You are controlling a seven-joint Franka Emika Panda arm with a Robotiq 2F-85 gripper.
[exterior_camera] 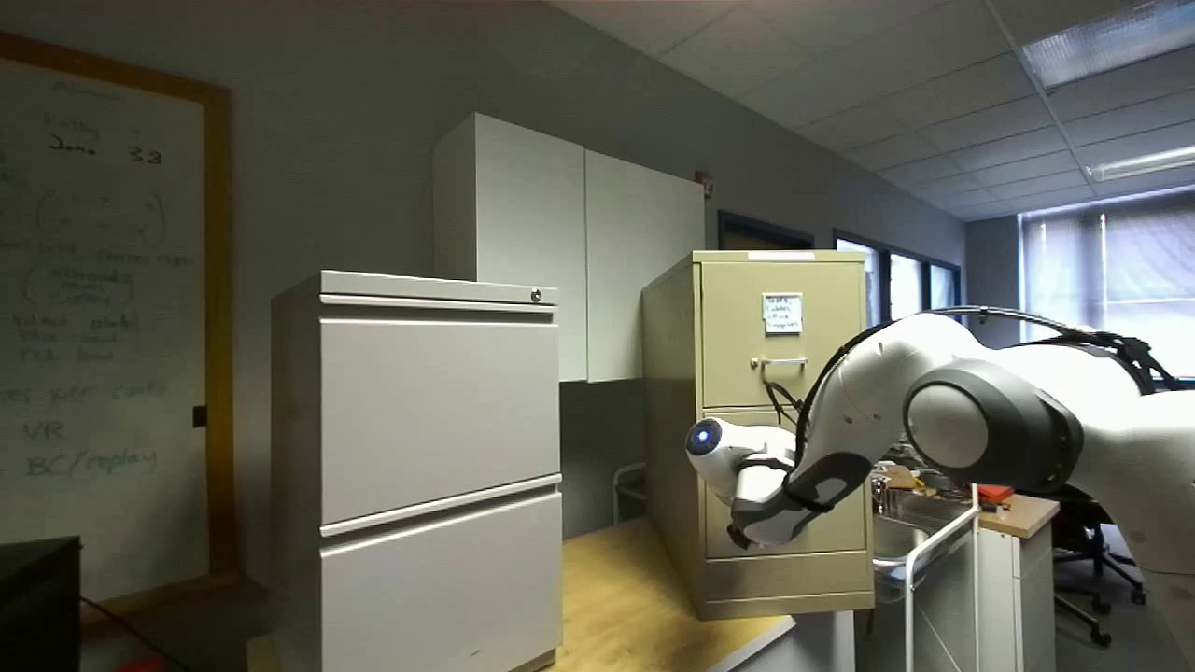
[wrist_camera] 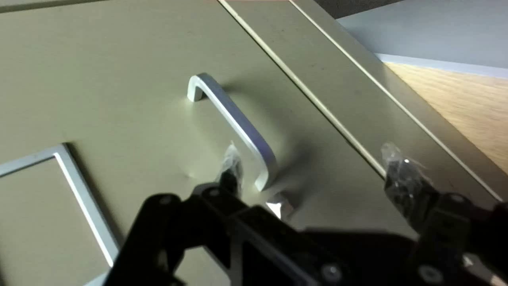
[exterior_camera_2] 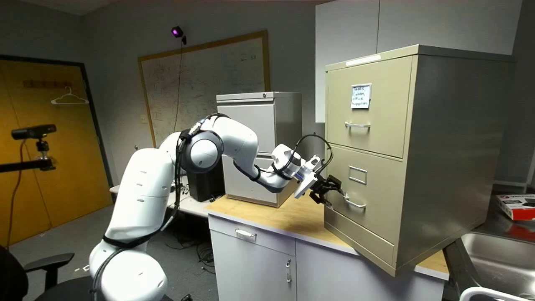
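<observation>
A tan filing cabinet [exterior_camera_2: 371, 200] stands on the wooden counter, both of its drawers closed. In the wrist view the lower drawer's curved metal handle [wrist_camera: 238, 124] lies just beyond the fingertips. My gripper is open, one clear-wrapped fingertip on each side of the handle's near end, nothing held between them. Whether a finger touches the handle, I cannot tell. From exterior view 2 the gripper [exterior_camera_2: 336, 195] is close against the lower drawer front, at the handle's [exterior_camera_2: 355, 202] left end. In exterior view 1 the arm's wrist hides the lower handle.
A grey two-drawer cabinet [exterior_camera: 437, 414] stands on the same counter [exterior_camera_2: 306, 215], left of the tan one. Bare wood lies between them. A sink [exterior_camera_2: 501, 258] is right of the tan cabinet. The upper drawer's handle [exterior_camera_2: 357, 125] sits above my gripper.
</observation>
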